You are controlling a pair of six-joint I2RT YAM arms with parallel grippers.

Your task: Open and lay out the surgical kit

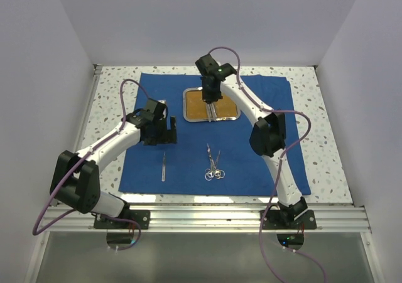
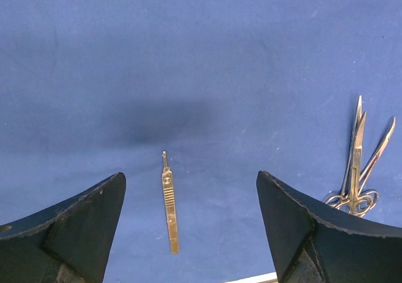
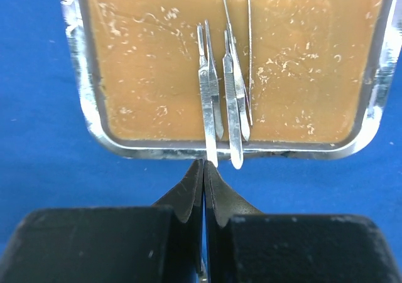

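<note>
In the right wrist view, my right gripper is shut with nothing between its fingers. It hovers over the front rim of the metal tray (image 3: 169, 150). Just beyond its tips lie a scalpel handle (image 3: 206, 95) and a small pair of tweezers (image 3: 215, 95), outside the fingers. Right beside these are a second handle (image 3: 231, 95), another pair of tweezers (image 3: 240, 88) and a thin rod (image 3: 250, 19). My left gripper is open and empty above the blue cloth, where a single scalpel handle (image 2: 169, 208) lies. Scissors (image 2: 356, 151) rest farther right.
The blue cloth (image 1: 264, 176) covers most of the speckled table (image 1: 323, 138). The scissors lie with another ring-handled tool (image 1: 218, 162) at the front middle. Bare cloth surrounds the lone handle, and there is free cloth at front right.
</note>
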